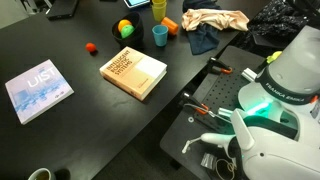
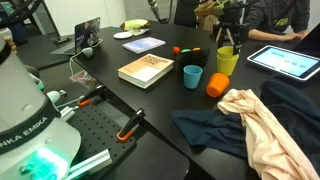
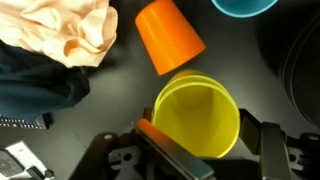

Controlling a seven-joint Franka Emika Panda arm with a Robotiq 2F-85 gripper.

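Observation:
The yellow cup (image 2: 228, 61) is held in my gripper above the dark table, beside the blue cup (image 2: 192, 76). Directly above it in exterior view 2 is my gripper (image 2: 227, 40). In the wrist view the yellow cup (image 3: 196, 117) fills the space between the fingers, its round mouth toward the camera. The orange cup (image 2: 216, 86) lies on its side close by, between the yellow cup and the cloths. Only the top edge of exterior view 1 catches the yellow cup (image 1: 159, 10).
A black bowl (image 1: 130, 36) with colored balls sits beside the blue cup. Dark cloth (image 2: 215, 130) and peach cloth (image 2: 262, 125) lie near the orange cup. An orange book (image 1: 133, 72), a white book (image 1: 38, 90) and a tablet (image 2: 284, 60) are also on the table.

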